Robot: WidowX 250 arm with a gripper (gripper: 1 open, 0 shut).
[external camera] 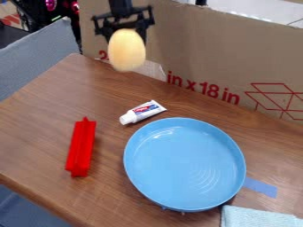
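My black gripper (124, 31) is at the top of the view, shut on a pale yellow oval object (126, 50), held in the air above the back of the wooden table. Below it lies a white toothpaste tube (142, 112). A light blue plate (183, 164) rests on the right half of the table, and a red elongated object (81, 146) lies to the left of the plate.
A cardboard panel (225, 53) with red print runs along the back. A folded light cloth (260, 219) is at the front right, near a strip of blue tape (260, 188). The table's left part is mostly clear.
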